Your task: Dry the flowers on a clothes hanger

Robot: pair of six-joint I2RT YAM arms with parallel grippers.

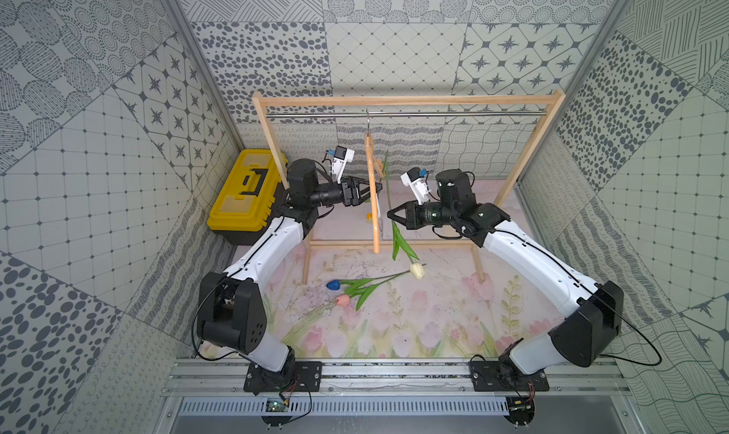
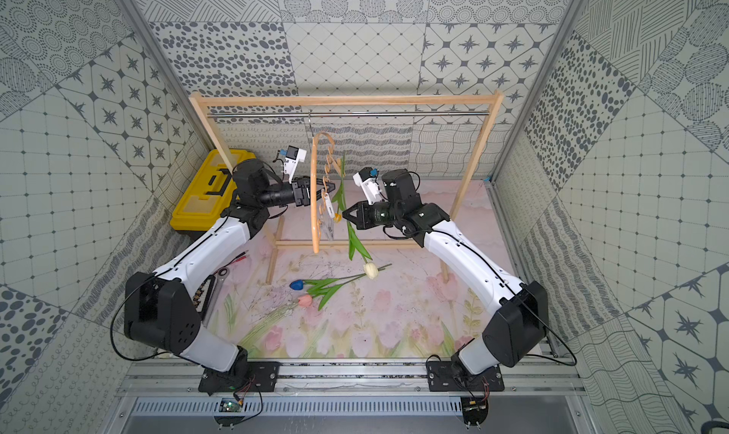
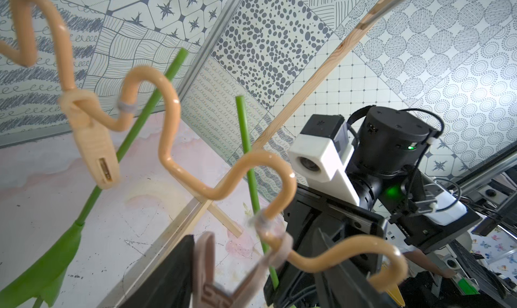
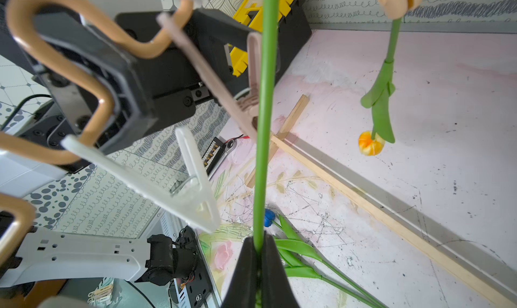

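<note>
My right gripper is shut on a green stem, which rises past the hanger; a white tulip head hangs below. The tan hanger dangles from the rack's rail between the arms, its wavy bar crossing the left wrist view. Around the pink clip on that bar, my left gripper stands partly open, a gap showing on its right side. The held stem's upper part passes behind the bar near this clip. A peach clip carries an orange-yellow tulip, head down.
Blue and pink tulips lie on the table in front of the rack. A white clip hangs free on the hanger. The rack's wooden lower bar runs below; a yellow toolbox stands at the left.
</note>
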